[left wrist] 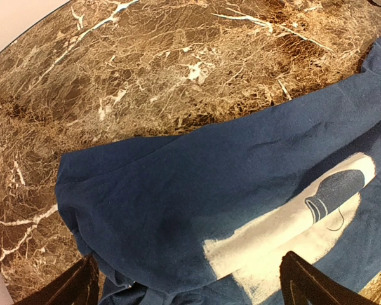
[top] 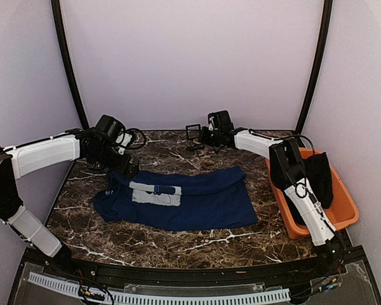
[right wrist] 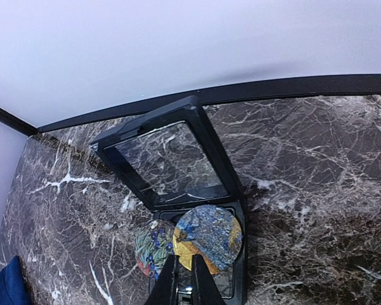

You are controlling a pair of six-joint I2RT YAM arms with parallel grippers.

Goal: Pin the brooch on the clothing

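A dark blue garment (top: 203, 206) with a pale patch (top: 155, 198) lies across the table, its upper edge folded over. At its upper left corner is my left gripper (top: 132, 168); in the left wrist view its fingers stand wide open over the cloth (left wrist: 178, 197), nothing between them. In the right wrist view two round patterned brooches, a blue-and-gold one (right wrist: 209, 235) overlapping a greenish one (right wrist: 153, 244), lie in a black case (right wrist: 240, 279). My right gripper's (right wrist: 185, 259) fingertips are close together at the upper brooch's near edge; whether they touch it cannot be told.
The case's clear lid (right wrist: 168, 159) stands raised behind the brooches, near the back wall. An orange bin (top: 343, 197) with dark contents sits at the right. Bare marble table (top: 171, 155) lies between case and garment.
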